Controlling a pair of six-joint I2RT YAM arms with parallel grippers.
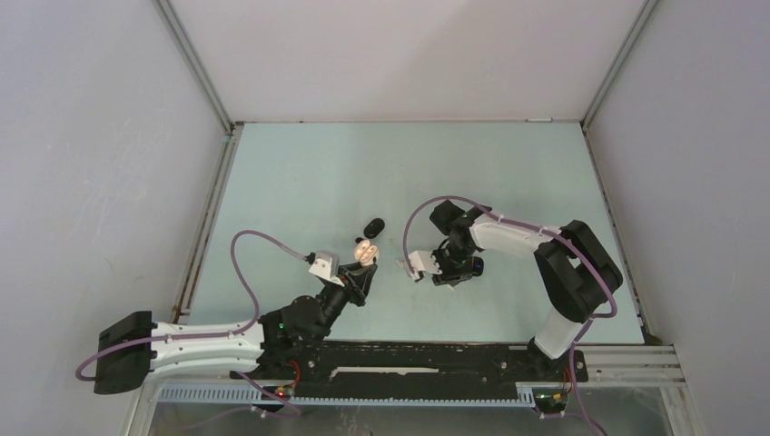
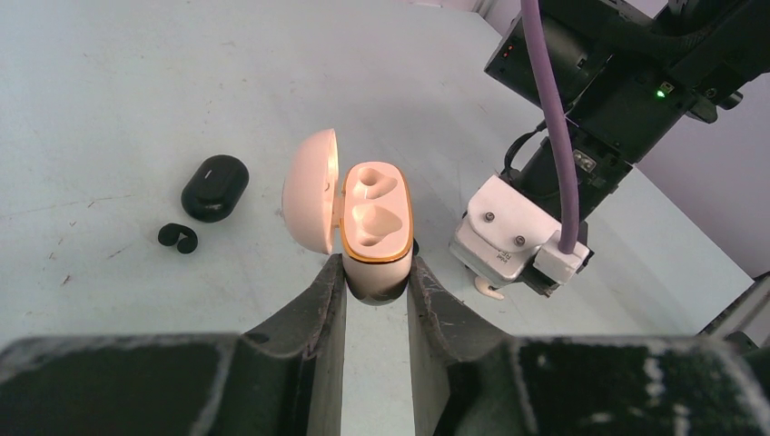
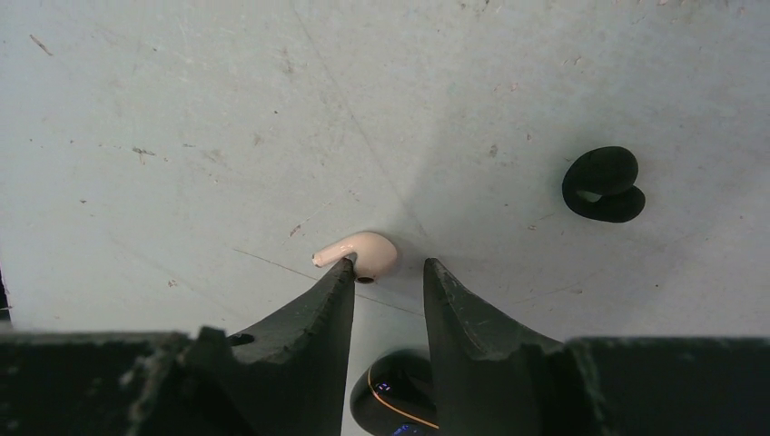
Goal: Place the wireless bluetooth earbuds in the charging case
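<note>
A pale pink open charging case (image 2: 374, 218) is held upright in my left gripper, its two earbud cavities facing up and its lid standing beside them. My right gripper is low over the table, fingers part open, with a pale pink earbud (image 3: 372, 250) at its left fingertip. A black earbud (image 3: 603, 186) lies farther right in the right wrist view. Another black earbud (image 2: 178, 238) lies left of the pink case in the left wrist view.
A closed black case (image 2: 214, 187) lies beside the left black earbud. Another dark glossy case (image 3: 386, 400) is partly under my right gripper. The table (image 1: 318, 173) is clear toward the back.
</note>
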